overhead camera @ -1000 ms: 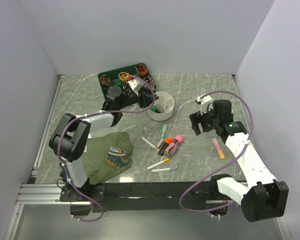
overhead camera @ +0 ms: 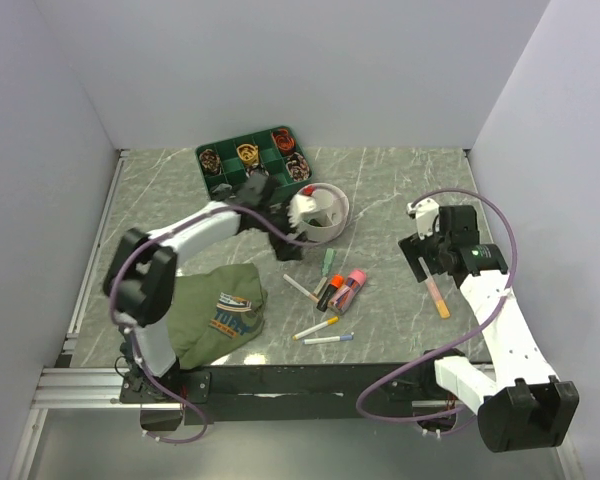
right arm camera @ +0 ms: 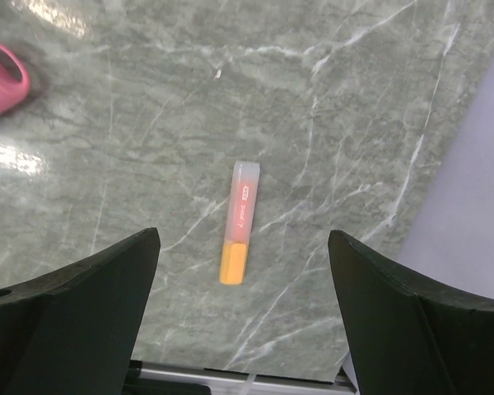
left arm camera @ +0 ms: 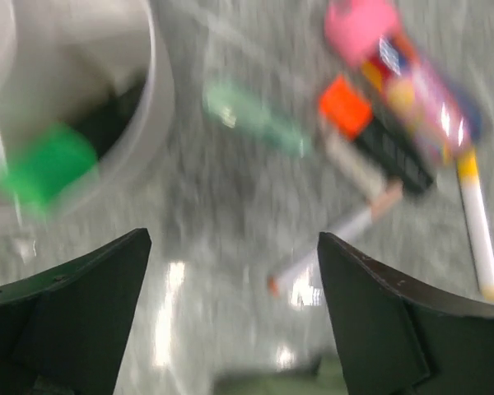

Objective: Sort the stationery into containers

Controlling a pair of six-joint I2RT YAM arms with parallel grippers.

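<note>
My left gripper (overhead camera: 293,245) hangs part open at the near left side of the white round container (overhead camera: 342,193), and its view is blurred. Nothing shows between its fingers. Inside the container, in the left wrist view, a green-capped marker (left arm camera: 51,164) lies. A green marker (overhead camera: 328,262), an orange-and-black marker (overhead camera: 330,292), a pink pencil case (overhead camera: 348,290), a white marker (overhead camera: 300,287), a yellow-capped marker (overhead camera: 316,327) and a blue-capped marker (overhead camera: 328,339) lie loose. At right, my open right gripper (overhead camera: 420,257) hovers above an orange-ended pen (right arm camera: 238,222), apart from it.
A dark green divided tray (overhead camera: 202,152) with coiled bands stands behind the container. An olive cloth pouch (overhead camera: 205,315) covers the front left. Bare marble lies between the pencil case and the right arm.
My left gripper has moved toward the front, beside the container. My right gripper has shifted slightly right and nearer the orange-ended pen.
</note>
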